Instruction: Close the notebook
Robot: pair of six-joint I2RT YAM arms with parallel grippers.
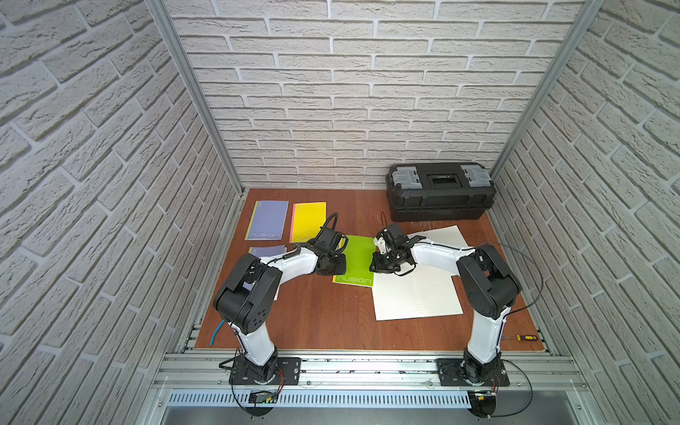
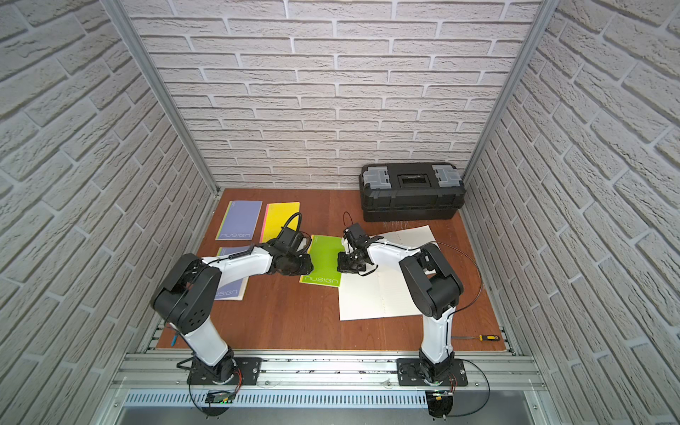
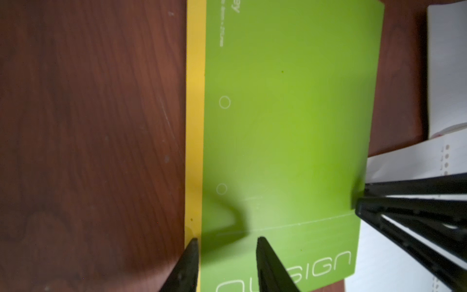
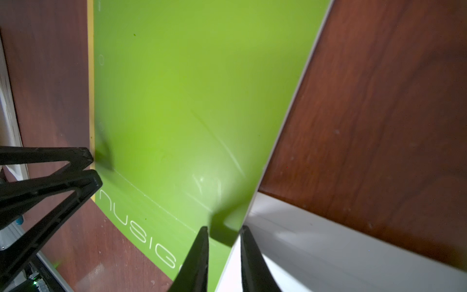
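Observation:
A green notebook (image 1: 359, 258) with a yellow spine strip lies with its cover up between my two arms, turned slightly. My right gripper is shut on its right edge, near the lower corner; the fingers (image 4: 197, 262) stand on either side of that edge in the right wrist view. Over the spine side is my left gripper, part open, with green cover visible between its fingers; whether they touch the notebook is unclear. Just right of the green notebook, partly under the right arm, an open notebook (image 1: 418, 301) shows blank white pages.
A yellow notebook (image 1: 309, 221) and a lavender notebook (image 1: 267, 220) lie at the back left; another lavender notebook (image 2: 230, 289) is by the left arm. A black toolbox (image 1: 440, 191) stands back right. Bare wood lies front centre.

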